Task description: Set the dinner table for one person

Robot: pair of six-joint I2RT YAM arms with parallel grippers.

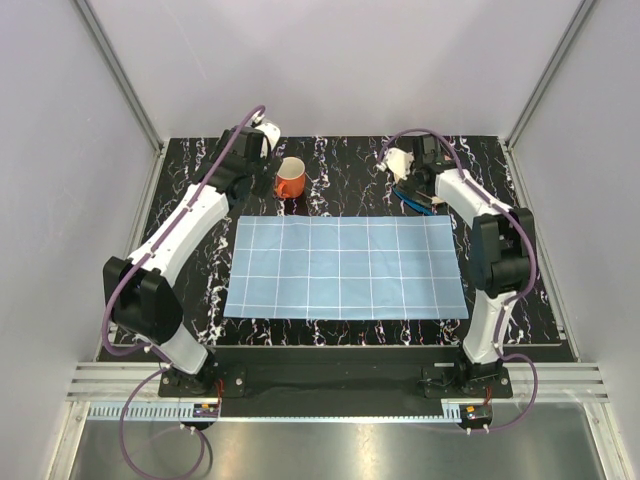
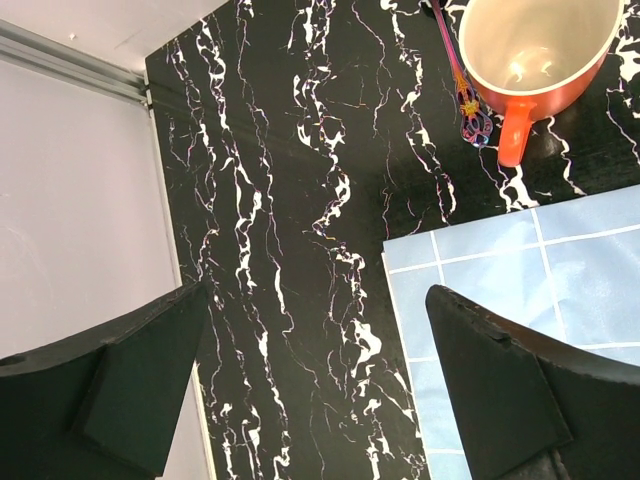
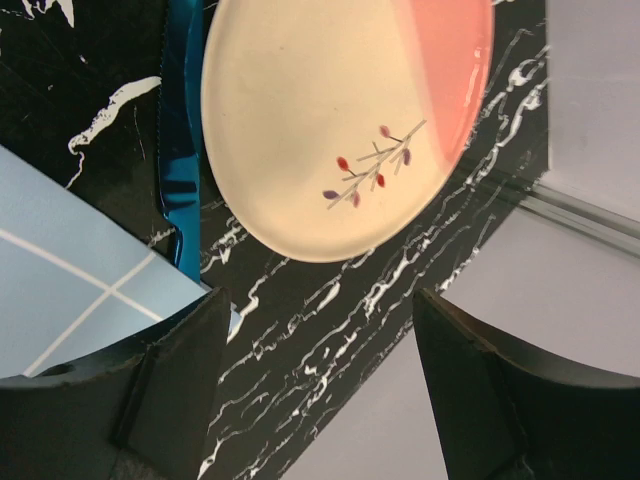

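A cream plate (image 3: 300,120) with a pink edge and a painted twig lies at the table's back right; my right arm hides most of it from above. Low over its area is my right gripper, fingers apart and nothing between them. Along the plate's edge runs a blue utensil (image 3: 180,140). The pale blue placemat (image 1: 345,268) lies flat and empty. Behind its left part stands an orange mug (image 1: 291,180), with a pink-handled utensil (image 2: 460,85) beside it. My left gripper is open and empty, left of the mug.
Black marbled table (image 1: 345,170) is bare between the mug and the plate. Pale walls close in the back and both sides; the right wall (image 3: 500,330) lies near my right gripper.
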